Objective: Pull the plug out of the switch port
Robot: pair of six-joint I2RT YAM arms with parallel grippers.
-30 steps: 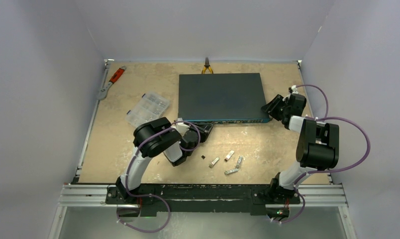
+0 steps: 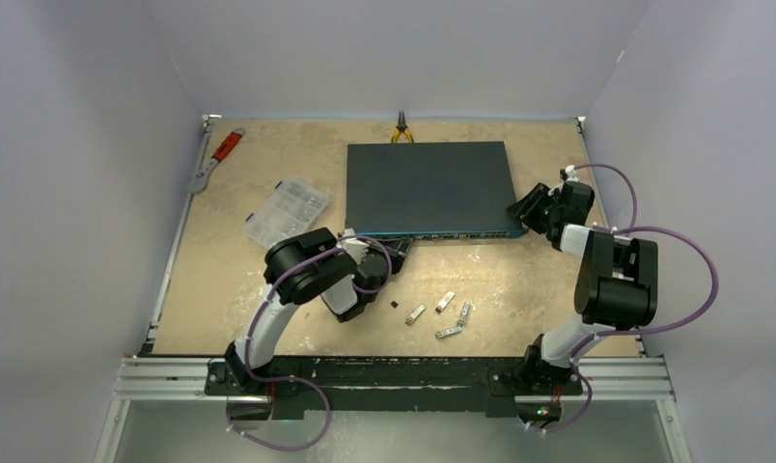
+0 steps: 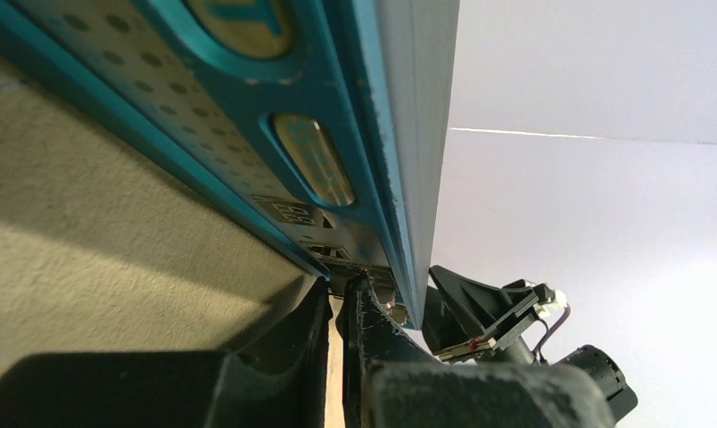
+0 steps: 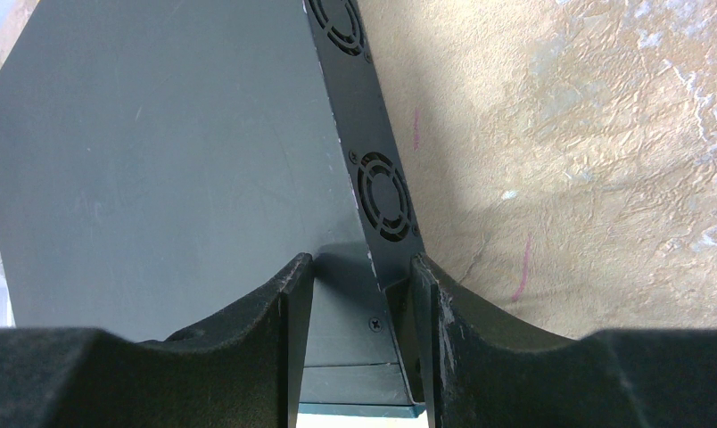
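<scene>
The dark switch (image 2: 428,188) lies flat on the table, its teal port face toward the arms. At the left part of that face is my left gripper (image 2: 406,245). In the left wrist view its fingertips (image 3: 362,287) almost meet beside the ports, with a narrow gap between the fingers. A dark block (image 3: 339,278) shows just beyond them; whether the tips grip a plug is hidden. My right gripper stands open at the switch's front right corner, one finger over the top and the other beside the vented side wall (image 4: 382,196).
Several small metal modules (image 2: 445,302) and a tiny dark piece (image 2: 395,305) lie in front of the switch. A clear box (image 2: 288,212) and a red-handled tool (image 2: 216,159) are at left. Pliers (image 2: 401,128) lie behind. Front right table is clear.
My left arm has shifted very slightly to the right along the switch's port face. The right arm, the switch and the loose pieces look unmoved.
</scene>
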